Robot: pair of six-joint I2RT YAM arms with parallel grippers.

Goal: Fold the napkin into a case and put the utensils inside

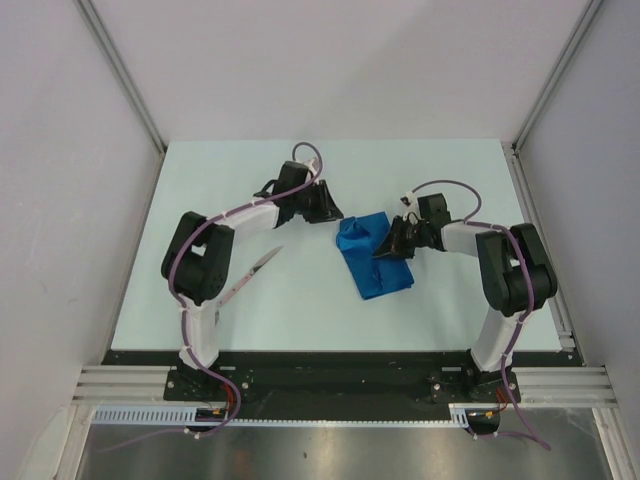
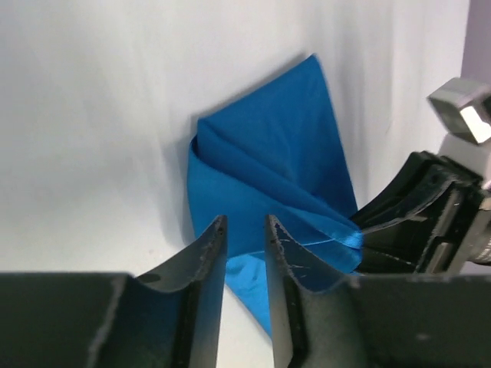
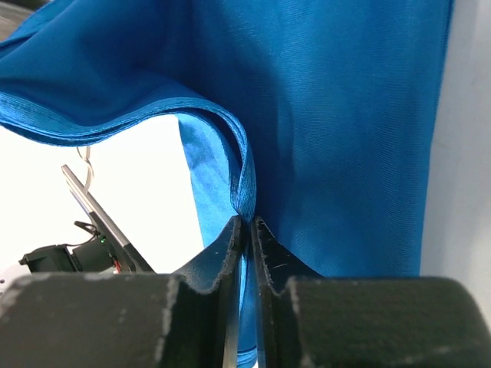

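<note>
The blue napkin (image 1: 365, 275) lies partly folded right of the table's centre, with a raised, bunched flap at its top left. My right gripper is at that flap's doubled edge, which runs between its nearly closed fingertips; whether it grips the cloth is unclear. My left gripper hangs just up and left of the napkin, its fingers parted with nothing visible between them. The utensils (image 1: 250, 275) lie on the table left of the napkin, beside the left arm; slim metal handles also show in the right wrist view (image 3: 107, 226).
The white table (image 1: 300, 320) is clear in front of and behind the napkin. The two arms stand at either side, the left one partly over the utensils.
</note>
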